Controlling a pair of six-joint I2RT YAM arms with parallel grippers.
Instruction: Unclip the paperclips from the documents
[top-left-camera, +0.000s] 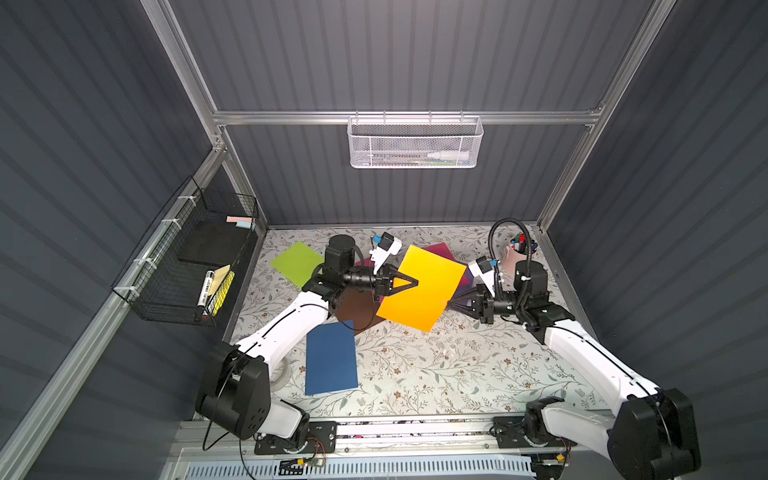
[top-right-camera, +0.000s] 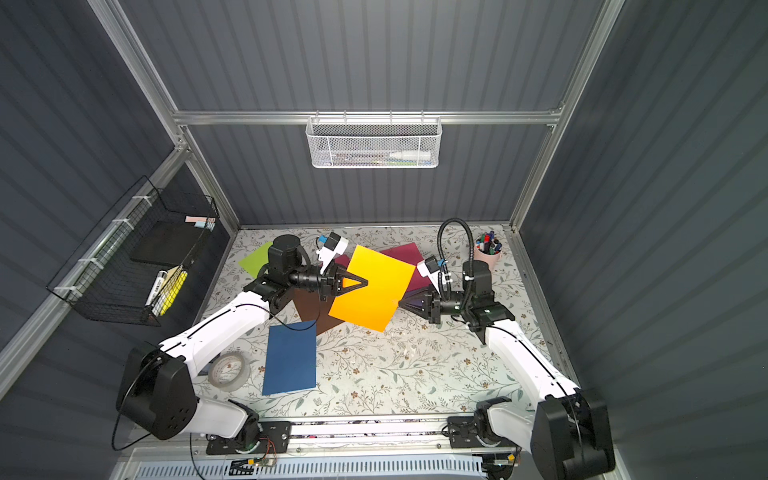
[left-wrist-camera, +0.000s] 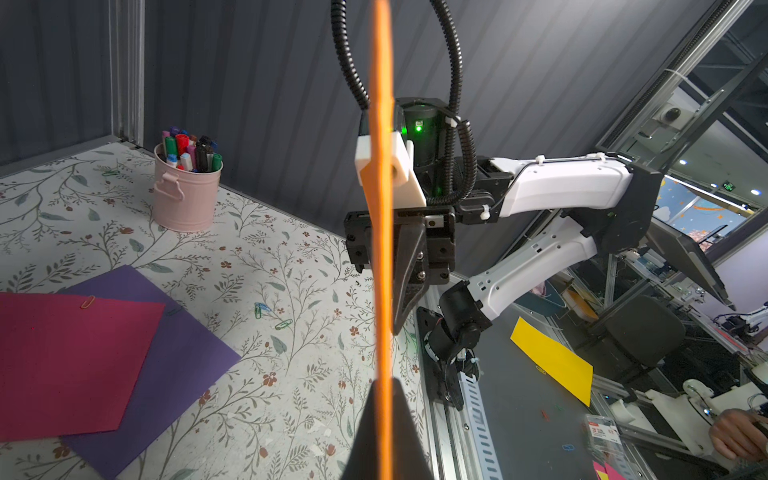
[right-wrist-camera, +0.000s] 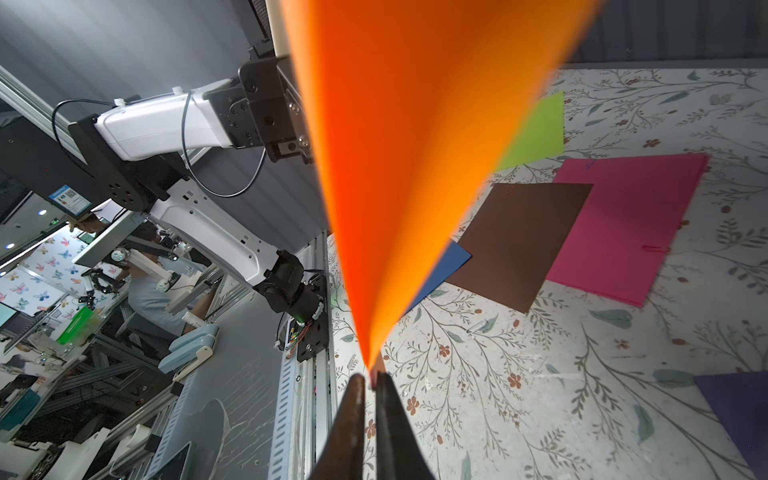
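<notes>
An orange sheet (top-left-camera: 422, 289) is held up above the table, with my left gripper (top-left-camera: 413, 281) shut on its left side. Edge-on in the left wrist view, the sheet shows as a thin strip running down to the left fingertips. At the sheet's lower right edge is my right gripper (top-left-camera: 451, 303), its fingers shut; in the right wrist view the sheet's blurred corner comes down to its fingertips, and no clip can be made out between them. A paperclip (left-wrist-camera: 87, 302) sits on the edge of a magenta sheet (left-wrist-camera: 72, 364). Loose paperclips (left-wrist-camera: 261, 309) lie on the table.
Purple (left-wrist-camera: 192, 352), brown (right-wrist-camera: 520, 240), green (top-left-camera: 296, 262) and blue (top-left-camera: 331, 358) sheets lie on the patterned table. A pink pen bucket stands at the back right. The table's front middle is clear.
</notes>
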